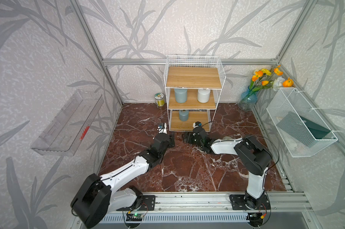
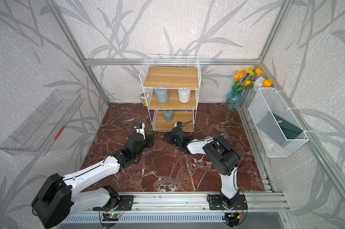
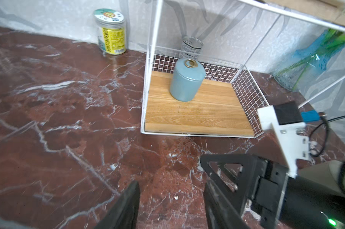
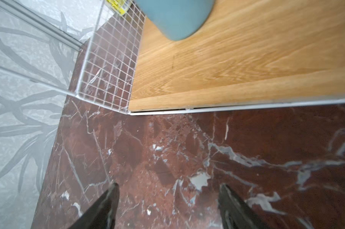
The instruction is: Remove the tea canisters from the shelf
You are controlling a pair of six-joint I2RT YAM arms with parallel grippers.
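Observation:
A small blue-grey canister (image 1: 183,115) with a brass ring on its lid (image 3: 190,63) stands upright on the bottom board (image 3: 203,108) of the wire shelf. On the middle board sit a larger blue-grey canister (image 1: 180,95) and a white one (image 1: 203,95). Only the lower body of the blue canister (image 4: 176,17) shows in the right wrist view. My left gripper is part open and empty, over the table in front of the shelf. My right gripper is also part open and empty, just before the bottom board's front edge.
A pale round object (image 1: 226,137), mostly hidden by my right arm, lies on the table. A yellow-labelled tin (image 3: 112,32) stands left of the shelf. The flower vase (image 1: 248,100) is at back right. Front-middle table is clear.

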